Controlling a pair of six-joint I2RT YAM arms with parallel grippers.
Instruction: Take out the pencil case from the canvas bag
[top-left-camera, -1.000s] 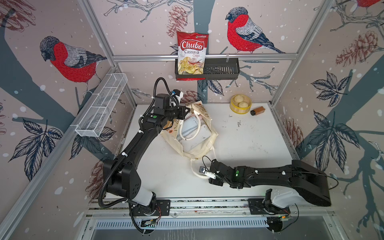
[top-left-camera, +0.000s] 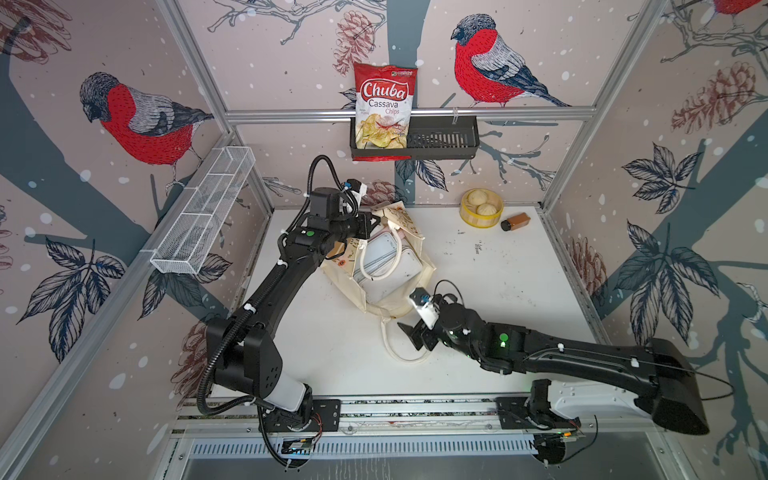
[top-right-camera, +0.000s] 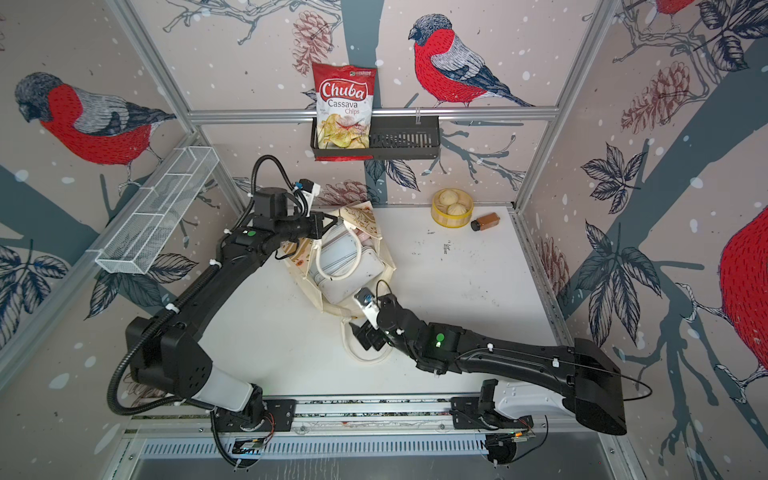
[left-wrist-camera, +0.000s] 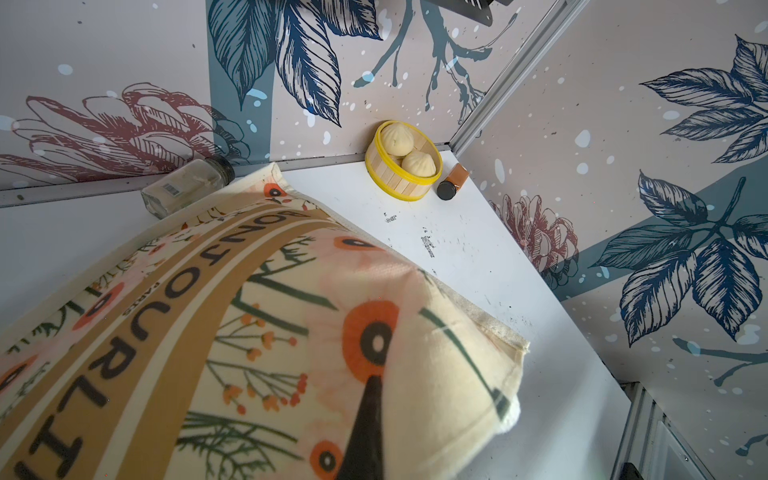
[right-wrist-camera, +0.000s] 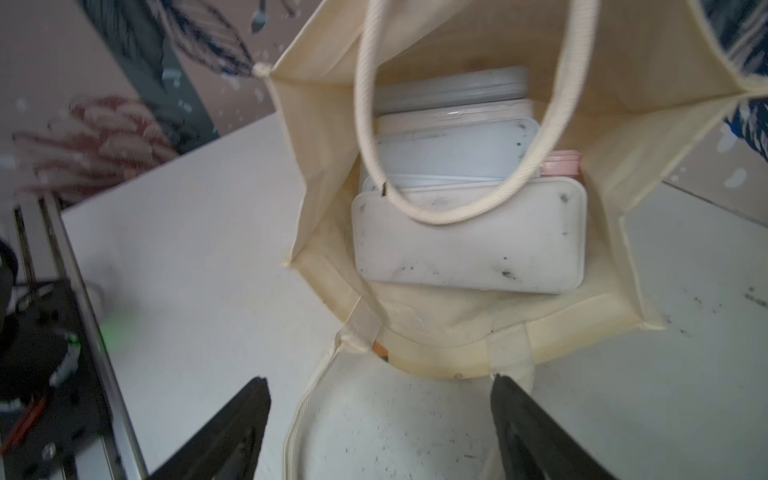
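The cream canvas bag (top-left-camera: 357, 300) lies tipped open on the table. Flat white cases (right-wrist-camera: 468, 256) are stacked inside, with something pink at one side; which is the pencil case I cannot tell. My left gripper (top-left-camera: 373, 225) is at the bag's upper edge by a rope handle, shut; in the left wrist view the printed fabric fills the space around its dark finger. My right gripper stands parted in front of the bag's mouth, over the lower handle, with nothing between its fingers.
A yellow-rimmed steamer with buns (top-left-camera: 480, 209) and a small brown-and-black container (top-left-camera: 516, 221) stand at the back right. A glass jar (left-wrist-camera: 180, 188) lies behind the bag. A wall shelf (top-left-camera: 440, 136) holds chips. The table's right half is mostly clear.
My right gripper has risen and turned to face the bag's opening. The left arm and bag look unchanged.
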